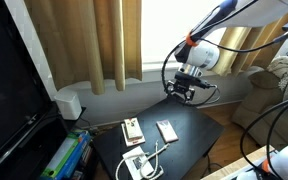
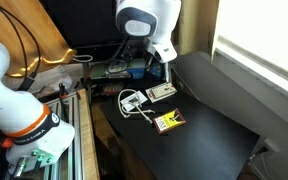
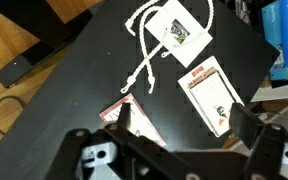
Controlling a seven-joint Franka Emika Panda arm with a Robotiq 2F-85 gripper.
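My gripper (image 1: pixel 184 92) is above the dark table (image 1: pixel 189 140), its fingers open and empty. In the wrist view, its fingers (image 3: pixel 114 130) frame the lower part of the picture. A flat box with a red-and-white edge (image 3: pixel 129 118) lies on the table partly behind the left finger; in exterior view 2 it looks yellow and red (image 2: pixel 169 121). Another pale flat box (image 3: pixel 212 97) lies further right. Beyond them, a white card (image 3: pixel 179 30) lies beside a white rope (image 3: pixel 141 50). The gripper touches none of these.
Books (image 1: pixel 62 157) and other items stand to the left of the table in exterior view 1. A curtained window (image 1: pixel 159 40) is behind, and a grey armchair (image 1: pixel 274 95) stands to the right. Much of the table's right half is bare.
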